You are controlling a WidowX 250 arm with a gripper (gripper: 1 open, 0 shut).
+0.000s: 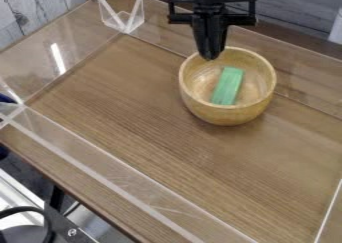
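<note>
A black gripper (210, 49) points down from the top centre of the camera view, just above the back rim of a round wooden bowl (201, 107). It looks shut, with nothing visible between its fingers. A green block (229, 85) lies in the bowl, a little below and to the right of the gripper's tip.
A clear angular plastic object (120, 15) is at the back left. The wooden table (167, 177) is bare in front and to the sides. Black cables (30, 212) and a dark gap show at the lower left, beyond the table's edge.
</note>
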